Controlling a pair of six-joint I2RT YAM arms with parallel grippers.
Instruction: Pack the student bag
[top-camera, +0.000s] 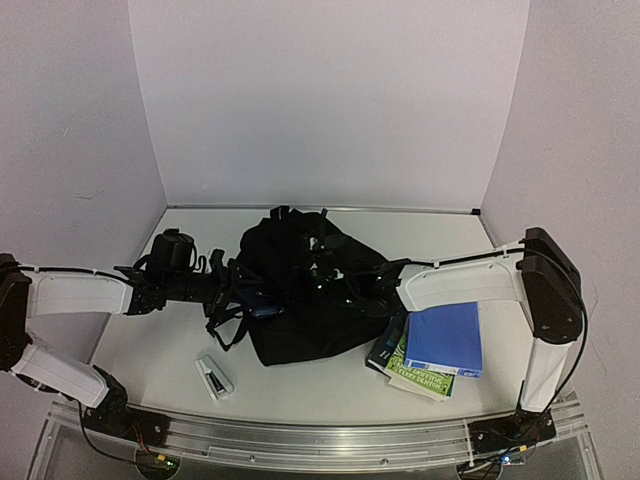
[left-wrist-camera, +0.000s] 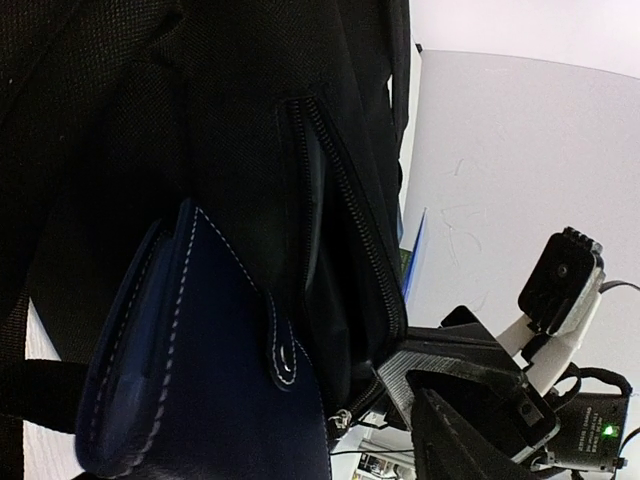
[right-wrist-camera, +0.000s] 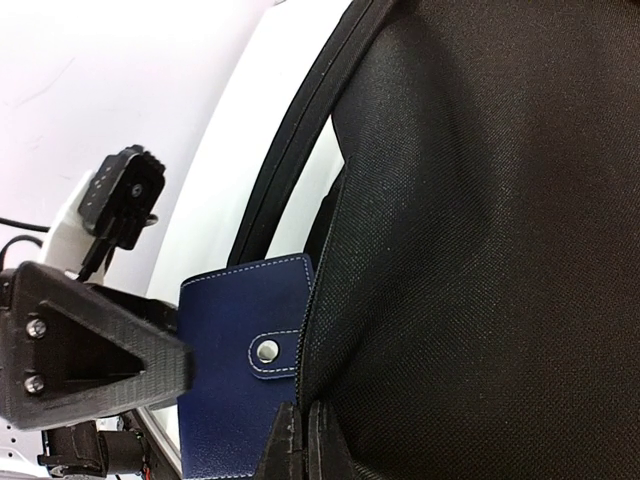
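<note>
A navy blue wallet-like case (left-wrist-camera: 225, 370) with white stitching and a snap tab is upright at the open zipped pocket of the black bag (top-camera: 300, 330). In the right wrist view, the bag's zipped edge covers the right side of the case (right-wrist-camera: 235, 370). A finger (right-wrist-camera: 150, 365) of my left gripper is at the case's left edge; whether the fingers press on it is hidden. My right gripper is shut on the pocket's zipped edge, its body (left-wrist-camera: 470, 375) close beside the case in the left wrist view.
On the right of the table, a blue binder (top-camera: 445, 335) lies over a green book (top-camera: 425, 377) and a dark book (top-camera: 383, 348). A stapler in a pale package (top-camera: 214, 379) is at the front left. Free table lies around these things.
</note>
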